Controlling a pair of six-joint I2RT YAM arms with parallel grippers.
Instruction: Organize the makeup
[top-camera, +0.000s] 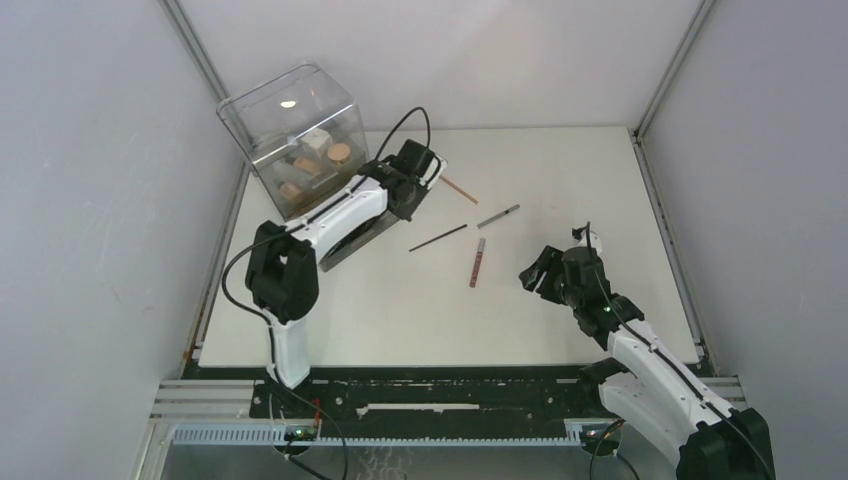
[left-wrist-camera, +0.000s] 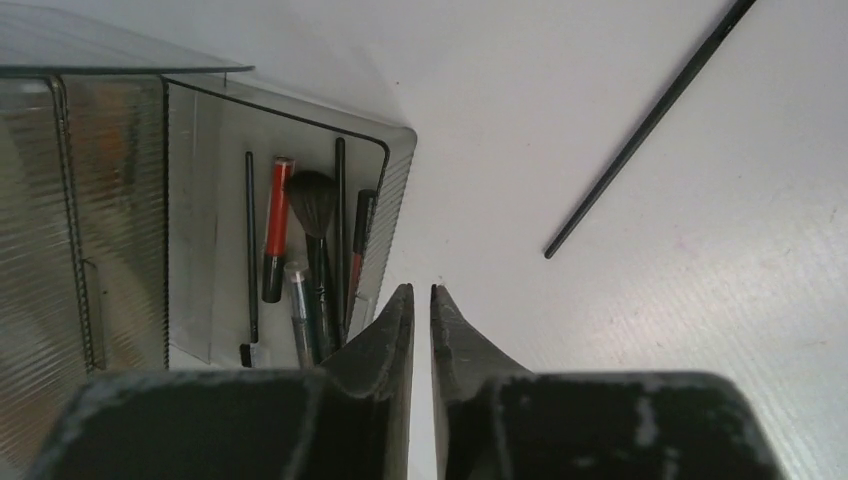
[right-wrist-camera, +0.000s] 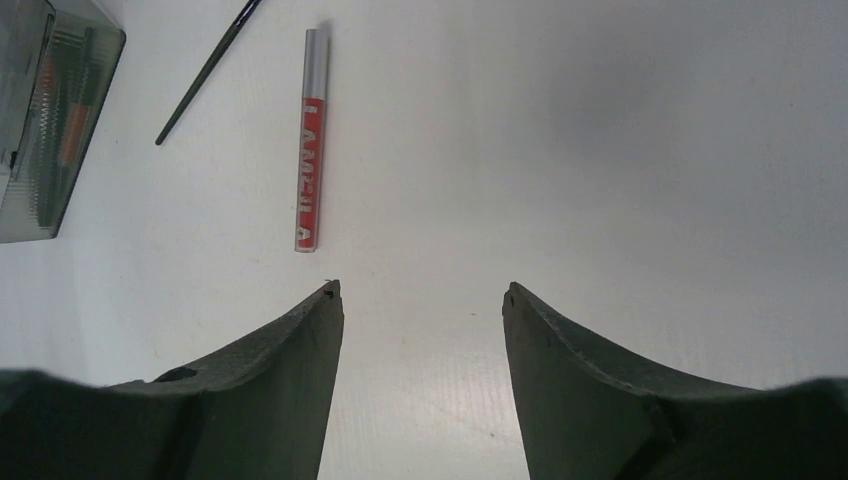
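My left gripper is over the white table just right of the clear organizer's drawer (left-wrist-camera: 395, 170), its fingertips close together with nothing visible between them; how far apart is unclear. The drawer holds a fluffy brush (left-wrist-camera: 312, 200), a red-black tube (left-wrist-camera: 278, 220) and thin sticks. A black stick (top-camera: 437, 238) lies on the table, along with a tan pencil (top-camera: 459, 189), a grey pen (top-camera: 498, 216) and a red lettered tube (right-wrist-camera: 309, 165). My right gripper stands open at the right, above bare table, holding nothing.
The clear organizer (top-camera: 290, 110) stands at the back left with boxes and jars inside. The table (top-camera: 560, 180) is clear at the right and along the front. Walls enclose the sides and back.
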